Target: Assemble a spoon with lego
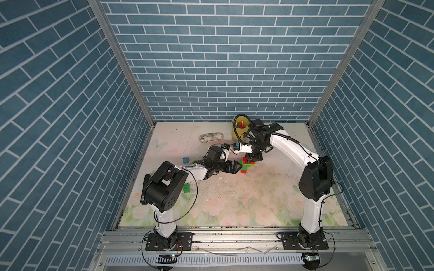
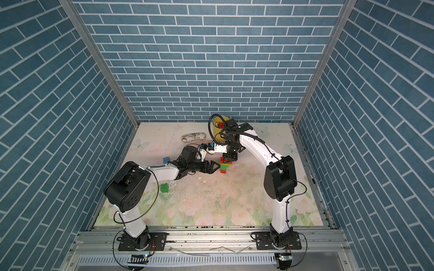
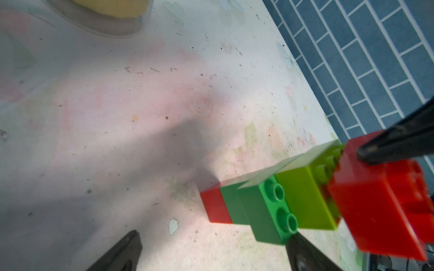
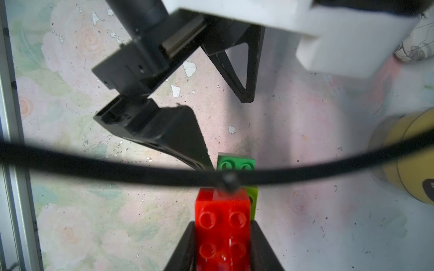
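Observation:
A stepped stack of bricks rises from the table in the left wrist view: a small red base [image 3: 216, 205], dark green bricks [image 3: 260, 216] and a lime brick [image 3: 303, 198] with studs showing. At its upper end is a larger red brick [image 3: 361, 212], a black finger [image 3: 397, 135] of my right gripper against it. In the right wrist view my right gripper is shut on this red brick. Lime studs show beside it; whether it is pressed fully on, I cannot tell. My left gripper is open, its right fingertip close to the dark green brick, its gap empty.
A yellow bucket [image 1: 240, 131] with bricks stands behind the arms. A blue brick [image 1: 185, 160] and a green brick [image 1: 186, 188] lie at the left, near the left arm. A patterned pouch [image 1: 211, 137] lies at the back. Table front is clear.

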